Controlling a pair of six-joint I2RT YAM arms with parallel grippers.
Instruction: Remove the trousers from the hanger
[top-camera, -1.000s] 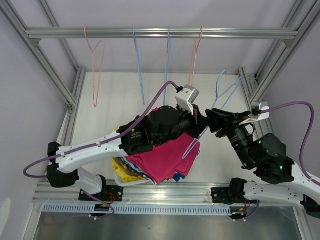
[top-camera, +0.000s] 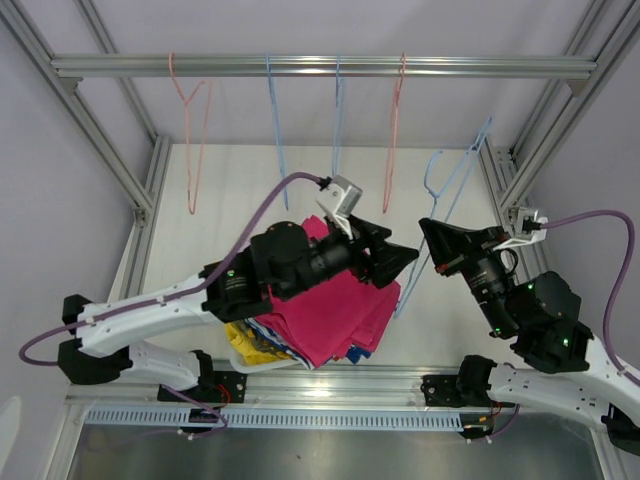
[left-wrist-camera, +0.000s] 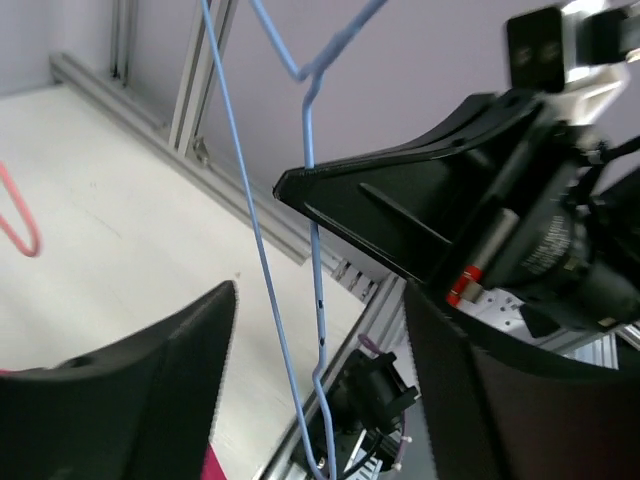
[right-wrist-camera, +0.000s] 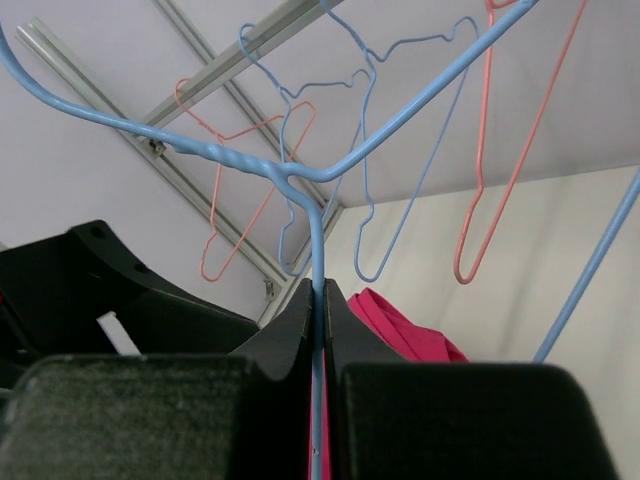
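Note:
A blue hanger (top-camera: 455, 190) stands clear of the rail, with nothing hung on it. My right gripper (top-camera: 428, 225) is shut on its wire, the fingertips pinching it in the right wrist view (right-wrist-camera: 318, 300). My left gripper (top-camera: 392, 262) is just left of the hanger, apart from it, its fingers part open; in the left wrist view the hanger passes in front of them. Bright pink cloth (top-camera: 330, 315) lies on the heap below my left arm; whether it is trousers I cannot tell.
Pink and blue empty hangers hang from the rail (top-camera: 320, 65) at the back. A white bin (top-camera: 270, 364) under the heap holds yellow and patterned cloths. The board (top-camera: 460, 300) is clear at the right.
My left gripper has moved down and away from my right one, its fingers now apart. My right gripper has shifted slightly right with the blue hanger.

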